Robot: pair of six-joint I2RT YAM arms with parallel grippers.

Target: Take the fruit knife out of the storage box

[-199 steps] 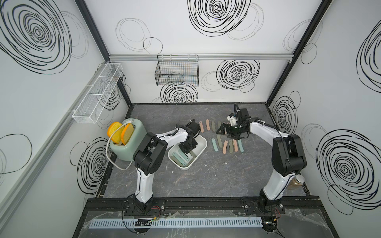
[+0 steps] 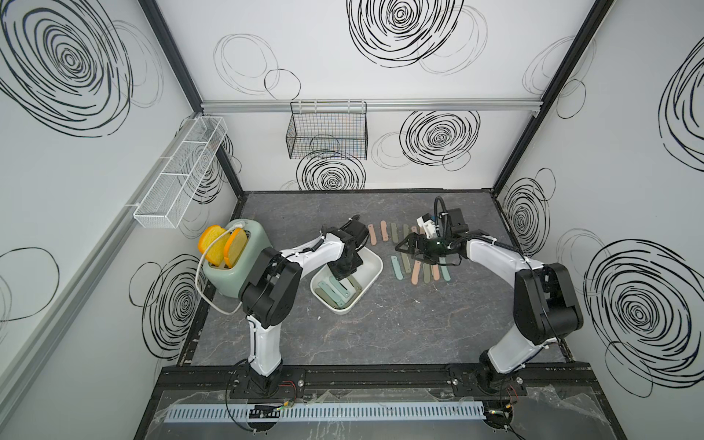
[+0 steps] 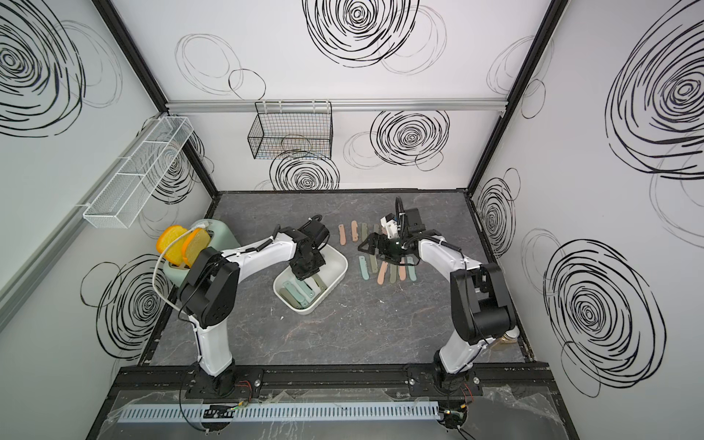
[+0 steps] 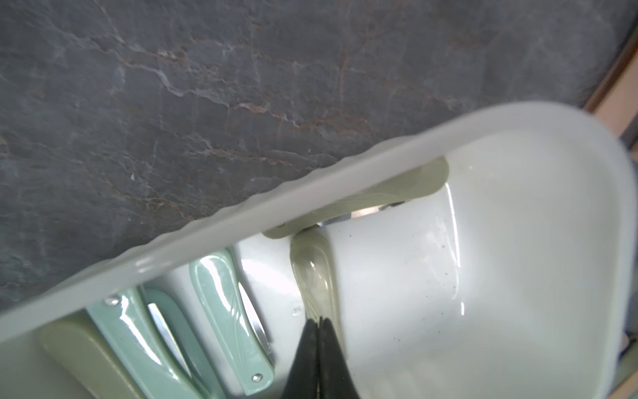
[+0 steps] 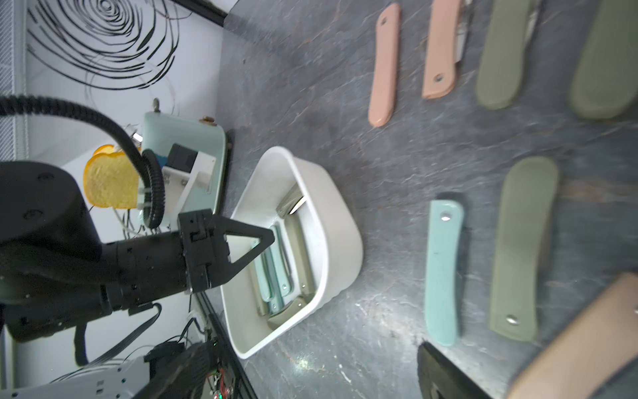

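In the left wrist view the white storage box (image 4: 515,123) holds several folding knives. A pale olive knife (image 4: 313,262) lies under the tips of my left gripper, which is shut; nothing shows between its fingers. Another olive knife (image 4: 398,186) rests along the box's side, and mint knives (image 4: 229,319) lie to the left. My right gripper is open over the table, its fingers (image 5: 442,375) wide apart and empty. It is right of the box, near a mint knife (image 5: 443,272) and an olive one (image 5: 521,246).
Rows of pink, olive and mint knives lie on the table right of the box, among them a pink knife (image 2: 383,231). A pale green toaster (image 2: 238,267) with two yellow bread slices in its slots stands left. The table front (image 2: 388,333) is clear.
My right arm has shifted slightly, its gripper moving a little left and toward the front over the knives. My left arm has moved only a touch leftward, still over the box. Its gripper has just closed above the pale olive knife there without getting hold of it.
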